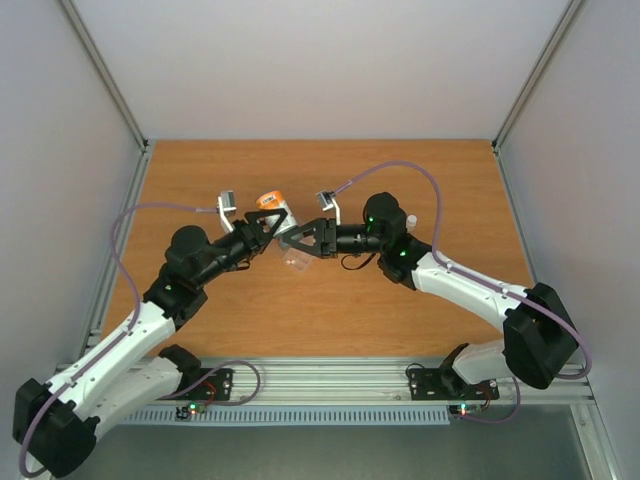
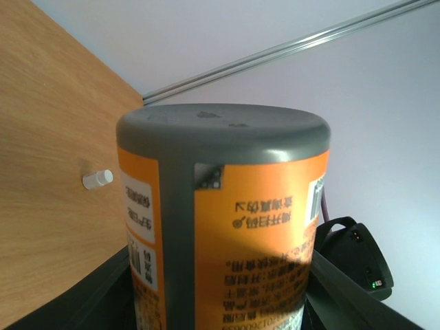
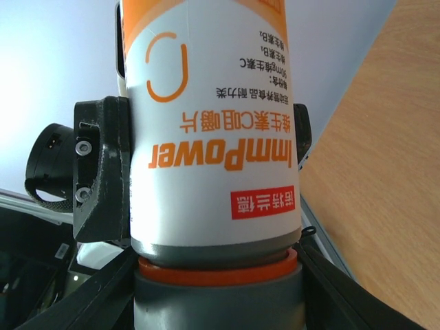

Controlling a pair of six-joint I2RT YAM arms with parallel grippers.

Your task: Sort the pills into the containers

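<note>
An orange-and-white pill bottle [image 1: 272, 202] is held tilted above the table between both arms. My left gripper [image 1: 276, 220] is shut around its body; the orange label and grey end [image 2: 223, 127] fill the left wrist view. The right gripper [image 1: 292, 238] is shut on the grey cap [image 3: 218, 302] at the other end. An orange ring [image 3: 218, 273] shows between cap and bottle body, and whether the cap is loose cannot be told. Beneath the grippers lies a clear compartment tray [image 1: 298, 260], partly hidden. No pills can be made out now.
A small white bottle [image 1: 411, 222] is at the right, partly behind my right arm; the left wrist view shows it [image 2: 97, 179] standing on the wood. Much of the wooden table [image 1: 350, 310] is bare, with grey walls around it.
</note>
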